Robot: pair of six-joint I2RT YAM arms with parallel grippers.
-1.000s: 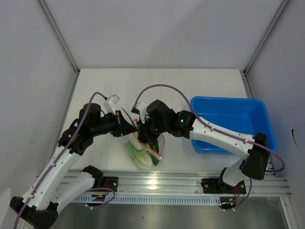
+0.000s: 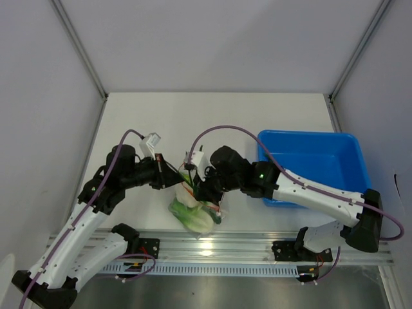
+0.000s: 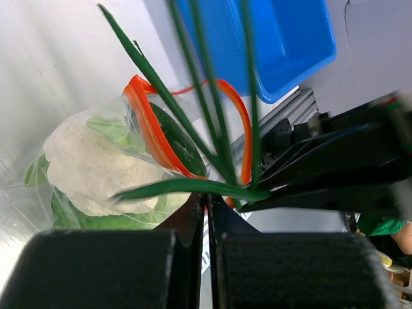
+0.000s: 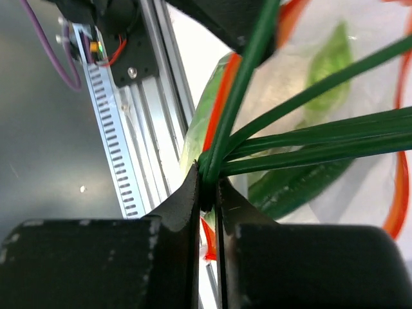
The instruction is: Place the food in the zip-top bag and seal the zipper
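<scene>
The zip bag (image 2: 190,212) with orange zipper lies at table centre, holding pale cauliflower (image 3: 96,167), leafy greens and a dark green vegetable (image 4: 290,187). My left gripper (image 2: 168,177) is shut at the bag's mouth; in its wrist view (image 3: 206,206) orange zipper shows by its tips, but whether it is pinched is unclear. My right gripper is shut on a bundle of long green stalks (image 4: 257,103), over the bag's opening. The stalks fan out across both wrist views.
A blue bin (image 2: 315,161) stands at right, behind the right arm. The table's front rail (image 2: 206,238) lies close below the bag. The back of the table is clear.
The right arm has shifted toward the front and right with the green stalks. The left gripper has moved slightly near the bag, which looks somewhat shifted too.
</scene>
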